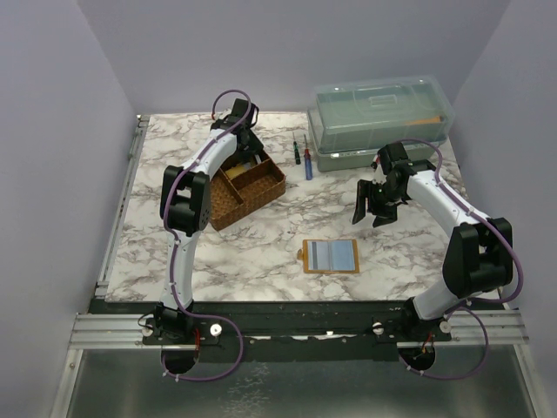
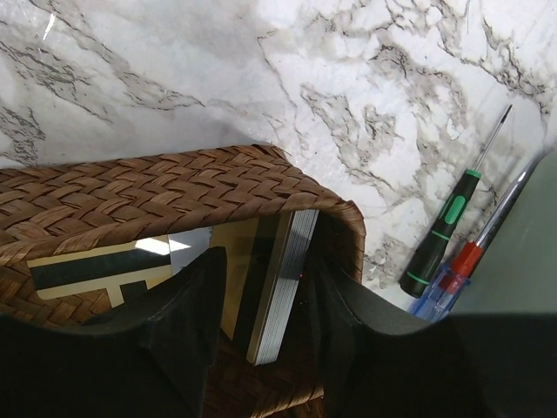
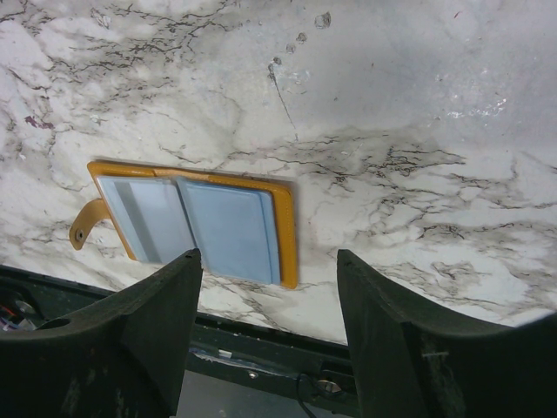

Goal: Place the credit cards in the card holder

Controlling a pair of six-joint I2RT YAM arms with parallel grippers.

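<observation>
In the left wrist view a stack of cards [image 2: 285,287] leans on edge inside a compartment of the woven basket [image 2: 157,196], and a gold-and-black card [image 2: 96,270] lies flat to its left. My left gripper is open, its fingers [image 2: 196,305] on either side of the stack without closing on it. The card holder [image 3: 285,228], tan with clear sleeves, lies spread open on the table in the right wrist view. Above the table my right gripper is open and empty, to the right of the holder in the top view.
A screwdriver with a green-black handle [image 1: 297,152] and one with a blue handle [image 1: 308,164] lie right of the basket. A large lidded green box [image 1: 383,113] fills the back right. The marble table [image 1: 252,261] is clear left of the holder.
</observation>
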